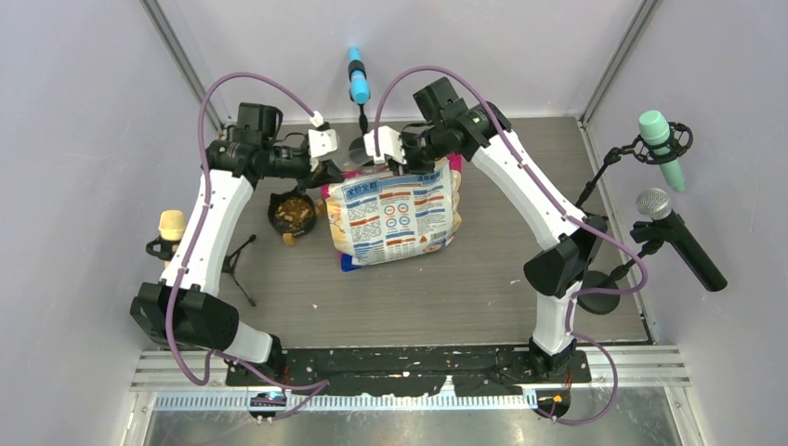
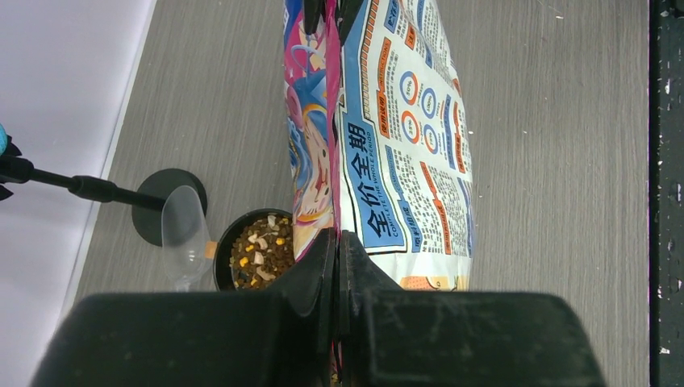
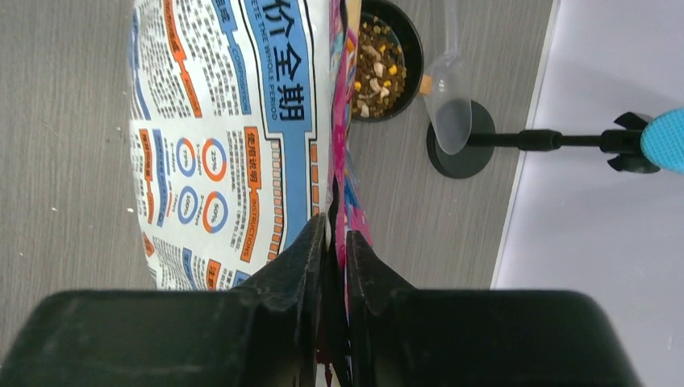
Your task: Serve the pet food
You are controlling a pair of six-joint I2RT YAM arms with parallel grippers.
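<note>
A printed pet food bag (image 1: pixel 390 218) lies in the middle of the table, its pink-edged top toward the back. My left gripper is shut on that edge at its left end. My right gripper sits at the same edge farther right, its fingers close about the pink rim; whether they are closed on it is unclear. A black bowl of kibble (image 1: pixel 294 209) stands left of the bag, with a clear scoop (image 2: pixel 185 234) beside it.
A blue microphone (image 1: pixel 360 79) on a black stand is at the back. A small black stand (image 1: pixel 240 269) lies front left, and more microphones (image 1: pixel 678 237) stand at the right. The front middle of the table is clear.
</note>
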